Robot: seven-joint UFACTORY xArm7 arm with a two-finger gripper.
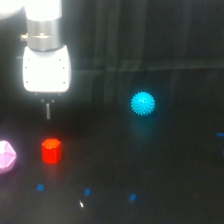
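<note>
A red block (pixel 51 151) with flat-sided outlines rests on the dark table at the lower left. Past it, toward the top of the view, hangs the white arm's gripper (pixel 47 108), apart from the block. Its fingers are thin, dark and too small to show whether they are open or shut. No object shows at their tips. A bright blue, knobbly ball (pixel 143 103) lies right of the centre, and a pink faceted ball (pixel 6 156) is partly cut off by the left edge.
Small blue marks (pixel 87 191) dot the near part of the dark table, with another blue mark (pixel 220 134) at the right edge. A tiny pale speck (pixel 82 204) lies near the front. Wide bare room surrounds the blue ball.
</note>
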